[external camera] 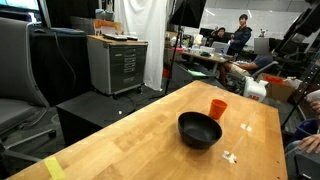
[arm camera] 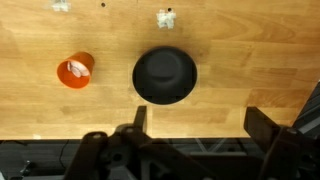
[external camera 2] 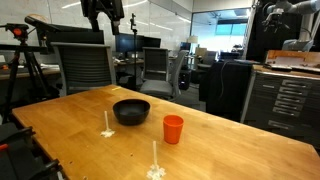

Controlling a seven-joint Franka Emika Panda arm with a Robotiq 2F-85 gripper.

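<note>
High over the wooden table, my gripper stands open, with nothing between its fingers. It also shows in exterior view 2 (external camera 2: 103, 22), well above the tabletop. Below it lies a round black bowl (arm camera: 165, 75), which looks empty from above. An orange-red cup (external camera 2: 173, 129) stands upright beside the bowl; in the wrist view something pale shows inside the cup (arm camera: 75, 70). Two small white pieces with thin upright stems are on the table, one near the bowl (external camera 2: 107, 131) and one nearer the camera (external camera 2: 155, 172).
The wooden tabletop (external camera: 120, 151) has wide free room beside the bowl. Office chairs (external camera: 28, 75) and a grey drawer cabinet (external camera: 116, 65) stand beyond it. People sit and stand in the background of exterior view 1.
</note>
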